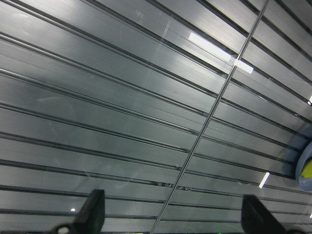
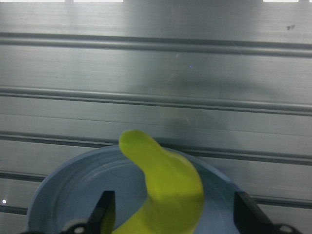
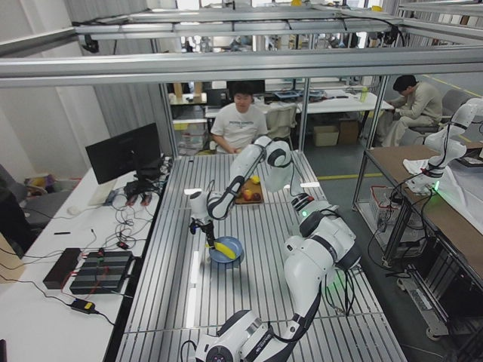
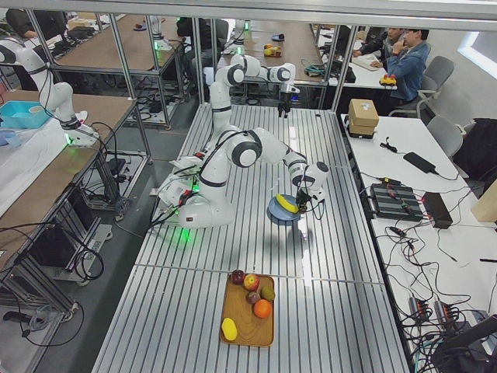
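Note:
A yellow banana (image 2: 168, 195) lies in a blue plate (image 2: 73, 180) on the slatted metal table. My right gripper is low over it, its two fingers open and apart on either side of the banana. In the left wrist view, my left gripper hangs over bare slats with fingers wide open and nothing between them; the plate with the banana shows at that view's right edge.
A wooden tray (image 4: 241, 318) of several fruits sits at one end of the table. The slats around the plate are clear. A side desk (image 4: 450, 272) with cables and boxes runs alongside; another robot arm stands on a neighbouring table.

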